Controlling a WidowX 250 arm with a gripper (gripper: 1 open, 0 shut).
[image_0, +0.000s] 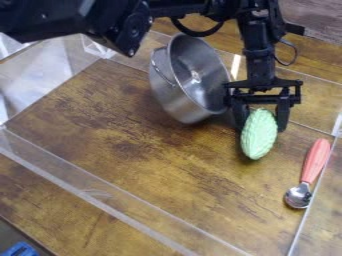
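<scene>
My black gripper is low over a pale green, ridged oblong object, its fingers at that object's upper end; whether they are closed on it I cannot tell. A steel pot lies tipped on its side just left of the gripper, its opening facing right, close to or against the gripper.
A scoop with a red handle lies at the right. The wooden table is mostly clear at the left and front. A blue object is at the front-left corner.
</scene>
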